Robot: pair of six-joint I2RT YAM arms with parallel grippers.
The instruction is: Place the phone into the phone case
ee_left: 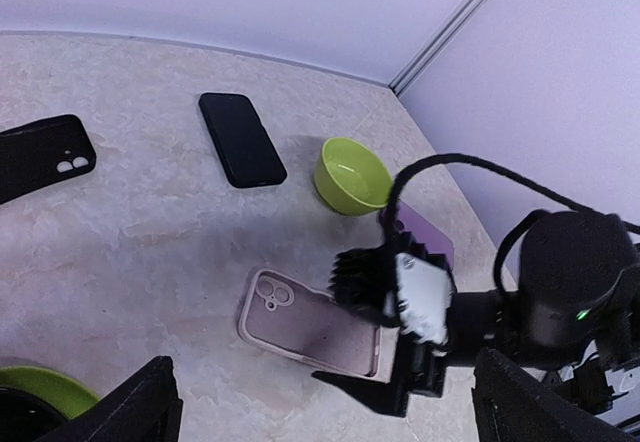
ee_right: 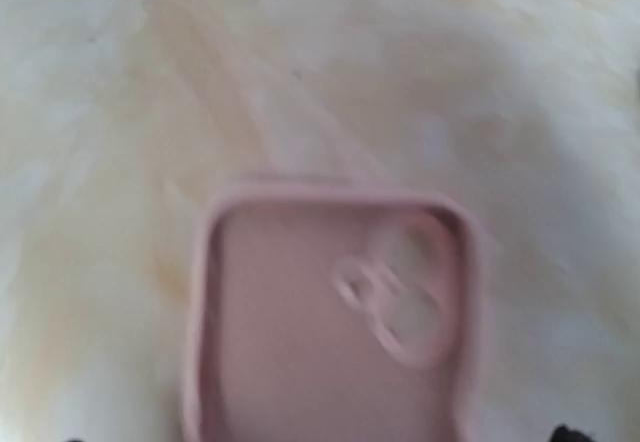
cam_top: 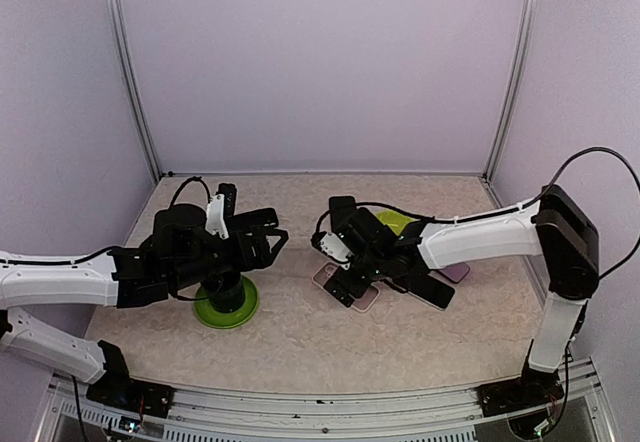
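The pink phone case [cam_top: 372,300] lies open side up on the table. Its camera cutouts show clearly in the right wrist view, where the case [ee_right: 320,362] fills the lower middle. Over it hangs my right gripper [cam_top: 338,280], open, with only dark traces of its fingers at the bottom edge of that view. A dark phone-like slab [ee_left: 243,140] rests flat at the back, and another dark slab [cam_top: 432,292] lies right of the case, under the right arm. My left gripper [cam_top: 277,247] stands open and empty above the left half, its fingers [ee_left: 135,407] framing the left wrist view.
A black case with camera holes [ee_left: 45,157] lies at the back left. The green bowl [ee_left: 350,174] and a purple flat object [ee_left: 425,237] sit to the right. A green plate [cam_top: 252,307] holding a dark round thing is below the left arm.
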